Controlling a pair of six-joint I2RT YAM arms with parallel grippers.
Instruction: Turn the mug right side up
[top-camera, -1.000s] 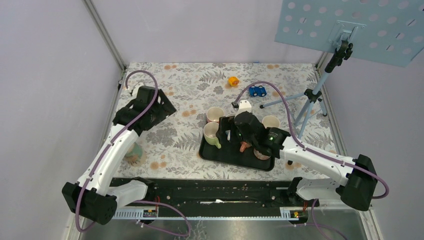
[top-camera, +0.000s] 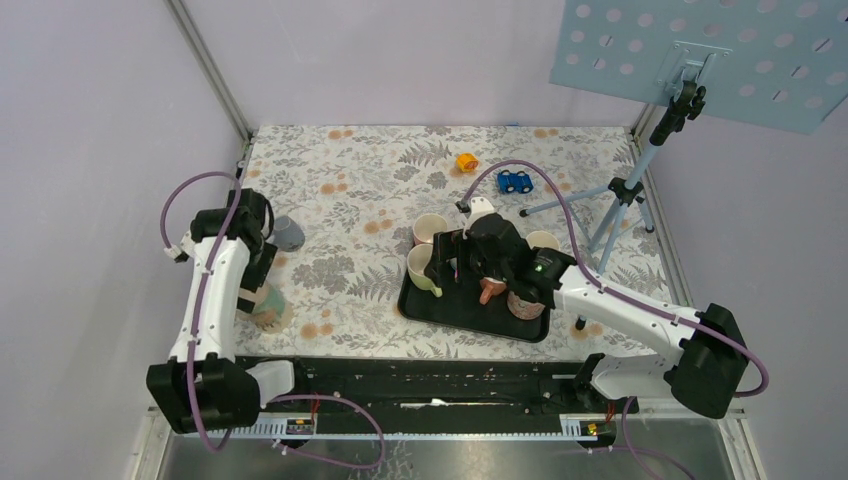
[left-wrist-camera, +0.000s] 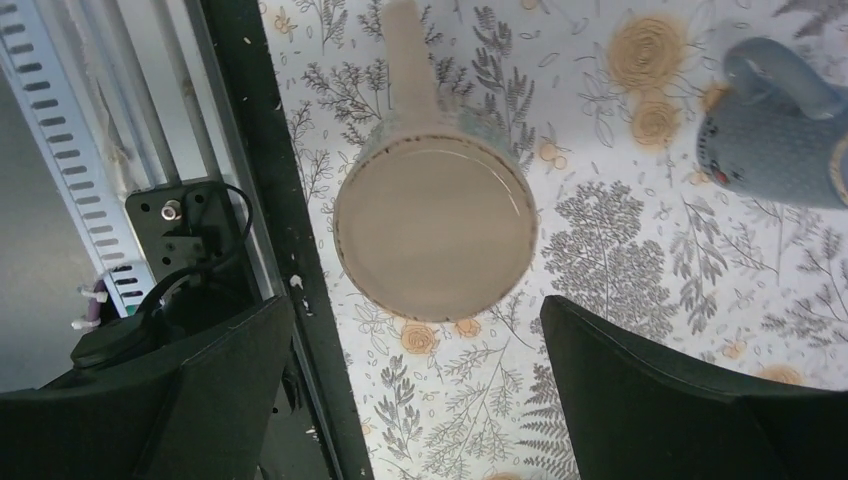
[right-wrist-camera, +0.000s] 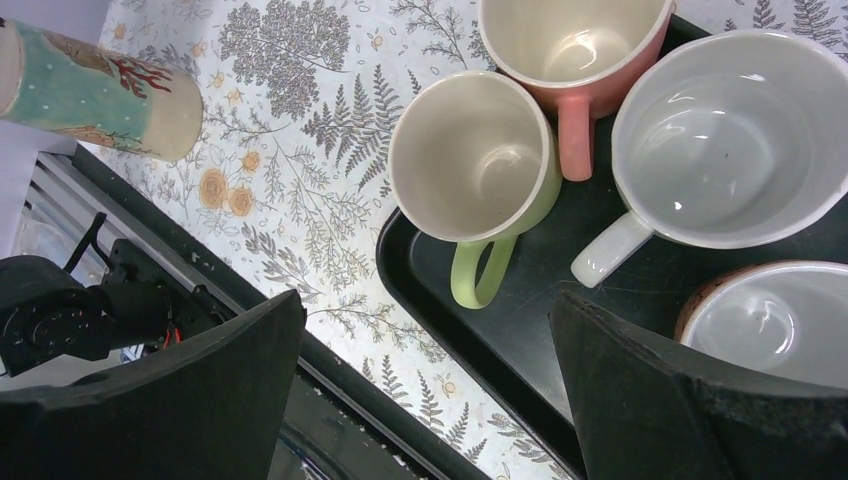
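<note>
A teal-and-beige mug at the table's left edge lies under my open left gripper, its flat base facing that camera; in the right wrist view its painted side (right-wrist-camera: 120, 100) shows. A blue-grey mug (top-camera: 287, 233) is just behind it, apparently on its side in the left wrist view. My right gripper is open above the tray, nothing between its fingers, near a green mug (right-wrist-camera: 470, 160).
The black tray (top-camera: 450, 318) holds several mugs. An orange toy (top-camera: 466, 162) and a blue toy car (top-camera: 515, 182) are at the back beside a tripod (top-camera: 620, 190). The tabletop between the two left mugs and the tray is clear.
My left arm has swung left, bringing its gripper from the middle-left of the table to the left edge over the teal mug. The right arm has shifted very slightly.
</note>
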